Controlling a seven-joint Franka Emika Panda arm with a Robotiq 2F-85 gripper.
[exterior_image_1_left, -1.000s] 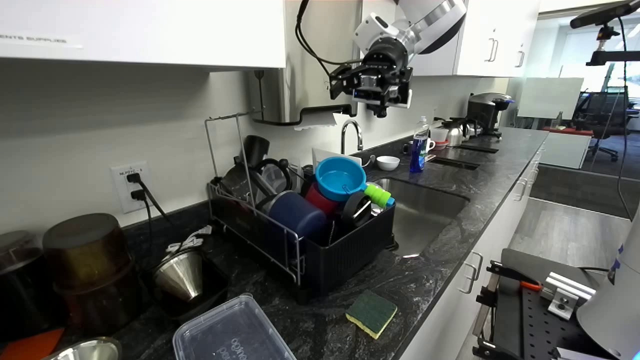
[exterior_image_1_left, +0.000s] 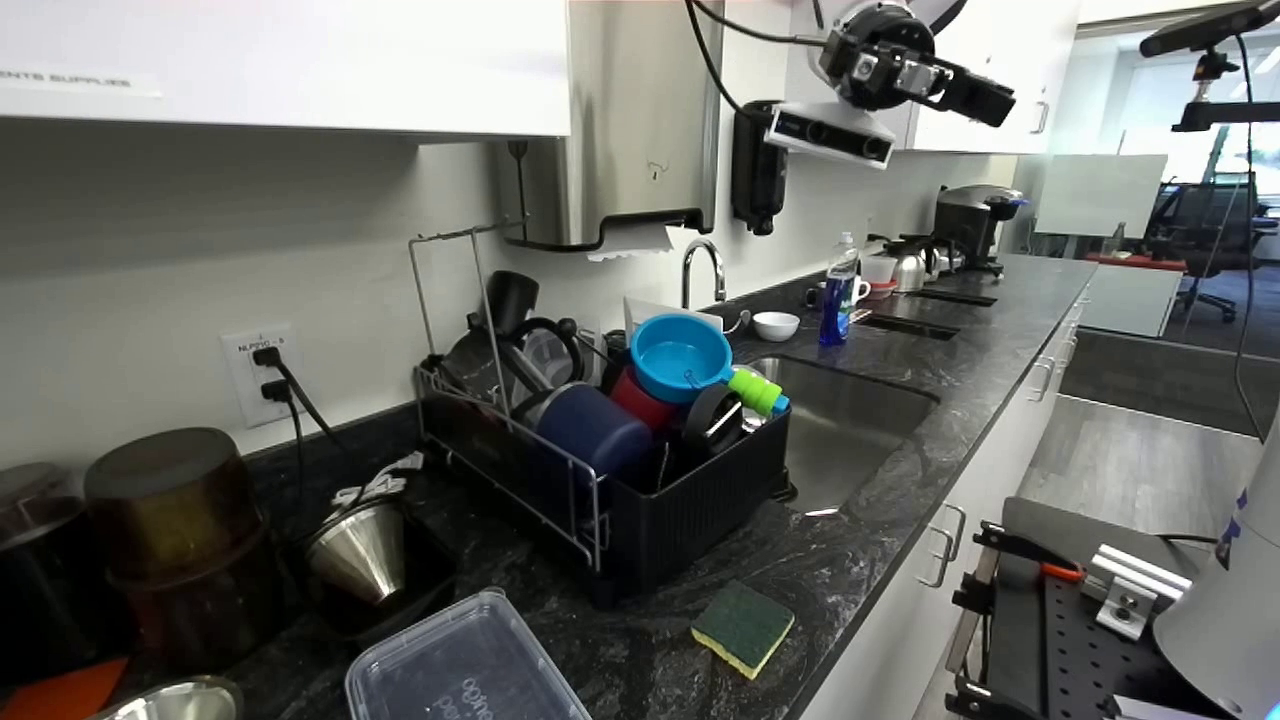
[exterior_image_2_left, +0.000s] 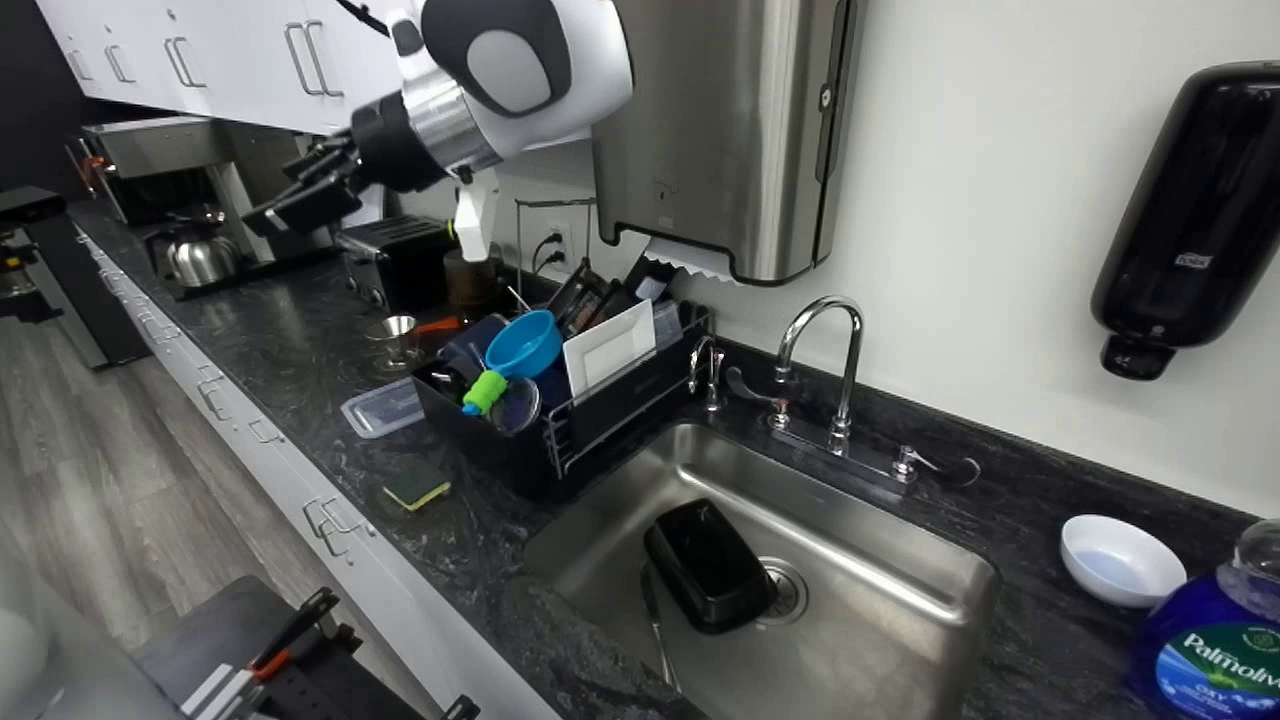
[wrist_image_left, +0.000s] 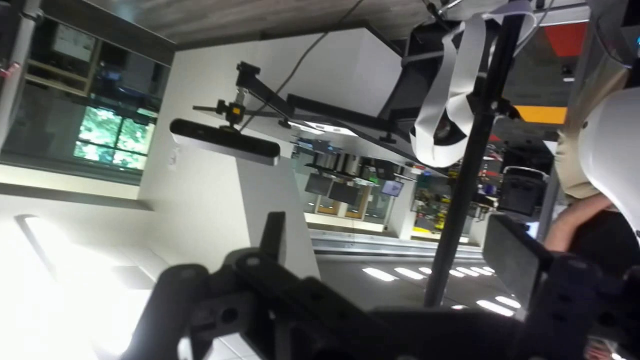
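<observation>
High above the counter, well clear of everything on it, my gripper stands open, its two fingers far apart with nothing between them. The wrist view looks out into the room, not at the counter. In exterior view 2 the gripper (exterior_image_2_left: 288, 198) points left, above the counter beyond the dish rack. A black dish rack (exterior_image_1_left: 708, 516) is heaped with dishes, among them a blue pot (exterior_image_1_left: 680, 356) with a green handle. A green and yellow sponge (exterior_image_1_left: 744, 626) lies on the counter in front of it. Inside the sink (exterior_image_2_left: 888, 528) rests a black container (exterior_image_2_left: 708, 564) beside a utensil.
Over the sink hangs a paper towel dispenser (exterior_image_2_left: 732, 132), with a faucet (exterior_image_2_left: 846, 360) below. A white bowl (exterior_image_2_left: 1122, 560) and a blue soap bottle (exterior_image_2_left: 1224, 636) stand right of the sink. A clear plastic lid (exterior_image_1_left: 462, 666) lies near the rack. White cabinets (exterior_image_1_left: 276, 60) overhang the counter.
In exterior view 1 the gripper has risen and moved right. It has also turned, from hanging downward above the rack and sink to pointing out to the right. The counter items are unchanged.
</observation>
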